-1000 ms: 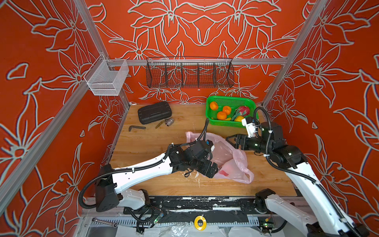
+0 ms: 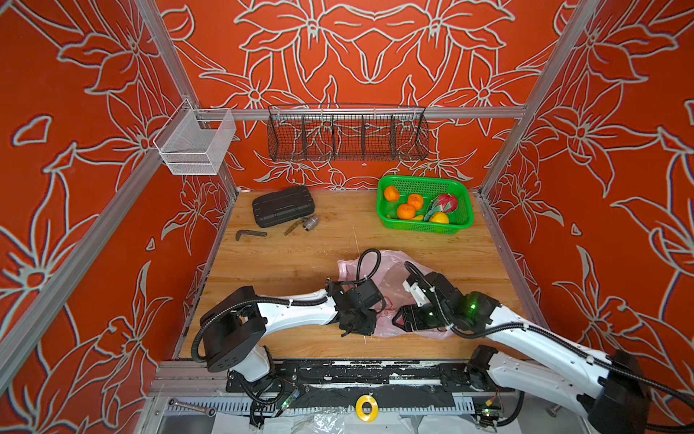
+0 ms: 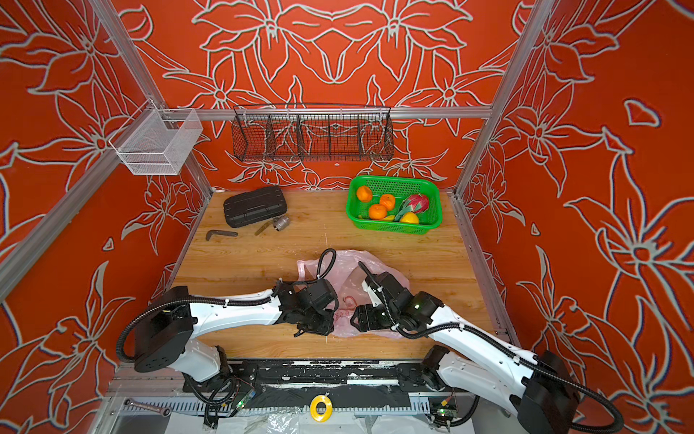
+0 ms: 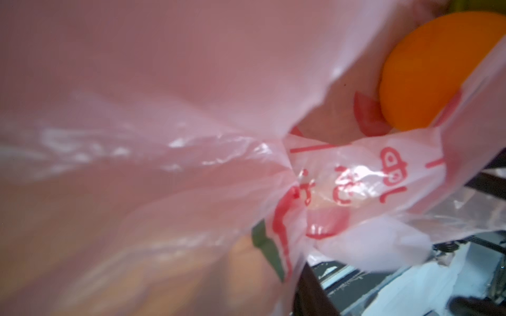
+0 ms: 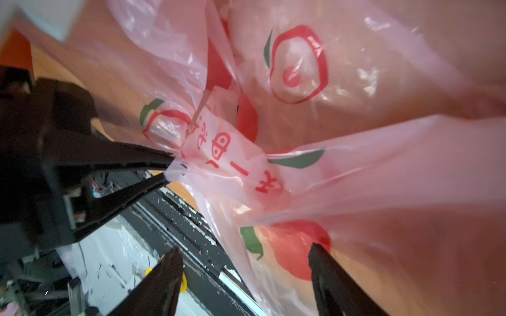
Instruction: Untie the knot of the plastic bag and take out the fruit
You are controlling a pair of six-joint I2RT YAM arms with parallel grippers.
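Observation:
The thin pink plastic bag (image 2: 394,271), printed with red characters and fruit, lies loosely spread on the near part of the table. My left gripper is shut on a pinch of its film, seen at left in the right wrist view. Bag film fills most of the left wrist view, where an orange fruit (image 4: 440,73) shows at upper right among the folds. My right gripper stands open over the bag, its dark fingers (image 5: 152,287) apart, with loose film behind the gap. Both arms partly cover the bag from above.
A green basket (image 2: 462,225) with oranges, a dragon fruit and other fruit stands at the back right. At the back left lie a black case (image 2: 283,205), a hex key (image 2: 251,233) and small metal parts. The table between them is clear.
My right gripper has come from the bag's far right side towards the front and left, over the bag. My left gripper has shifted slightly left and nearer the front edge. The bag's opening has sagged.

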